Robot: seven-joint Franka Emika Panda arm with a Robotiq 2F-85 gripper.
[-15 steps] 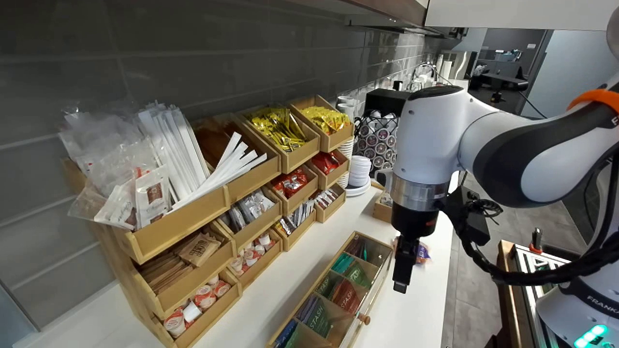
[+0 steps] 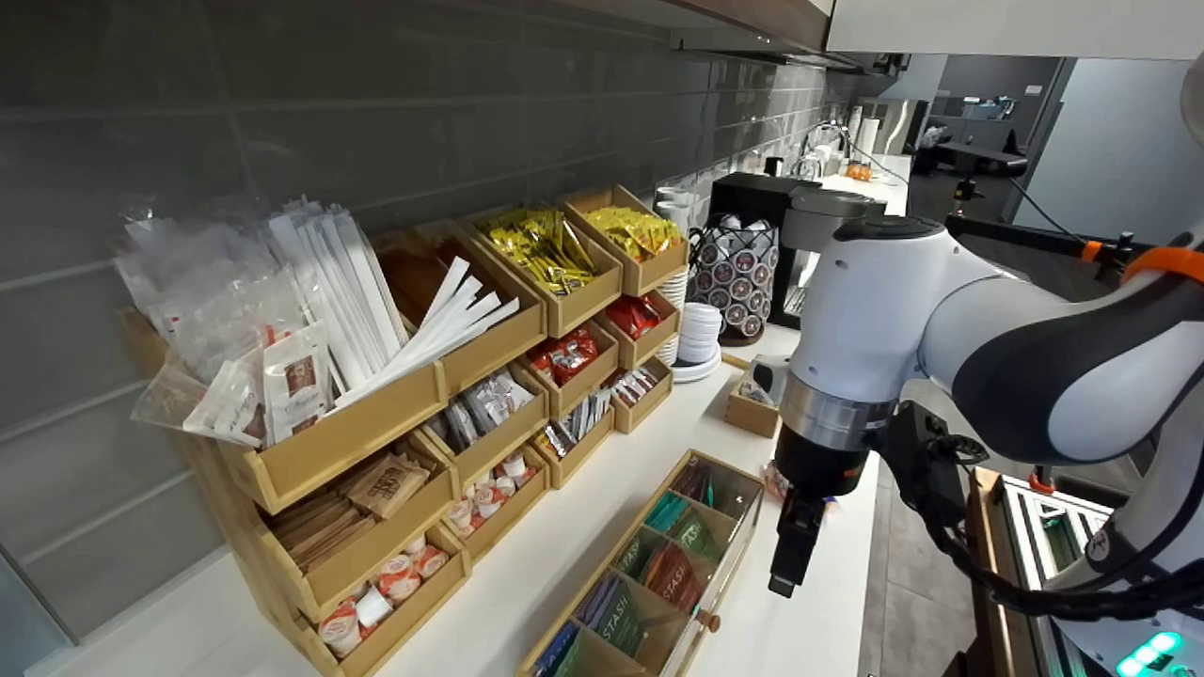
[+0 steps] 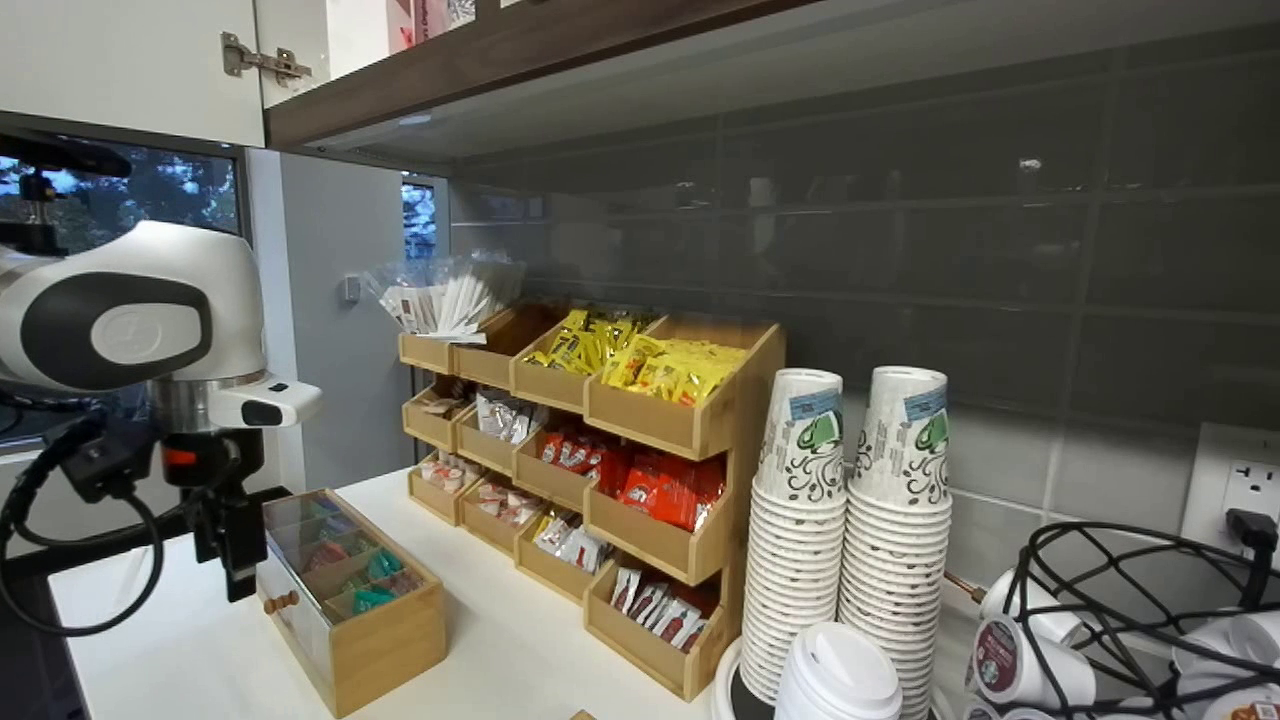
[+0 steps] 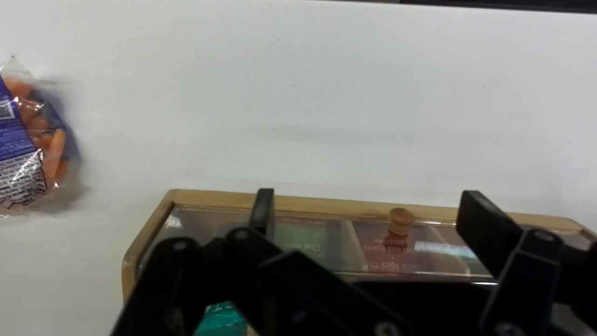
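Observation:
A wooden tea box with a clear lid lies on the white counter, its compartments filled with tea packets. The box's small round knob shows between the finger positions in the wrist view, closer to the right finger. My gripper is open and points down, nothing held between its fingers. From exterior view 2, the gripper hangs beside the knobbed front of the box, above the counter. The near part of the box is hidden behind the gripper body in the wrist view.
A carrot bag lies on the counter beyond one end of the box. Along the wall stands a tiered wooden rack of packets, with stacked paper cups beside it. The counter strip before the knob side is clear.
In exterior view 1, the arm has shifted to the right and its gripper sits slightly lower in the picture. The tea box and rack have not moved.

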